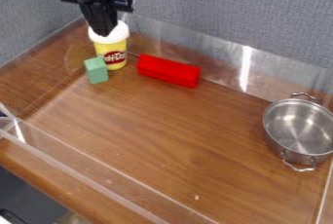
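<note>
The black gripper (pixel 100 18) hangs at the top left, just above a yellow cup (pixel 111 53) with a white top and a red label. Its fingertips are hard to make out against the cup's top. A small green block (pixel 95 70) sits in front of the cup. A red block (pixel 168 71) lies to the cup's right.
A steel pot (pixel 298 132) with handles stands at the right of the wooden table (pixel 156 155). Clear walls edge the table at the back and front left. The middle and front of the table are clear.
</note>
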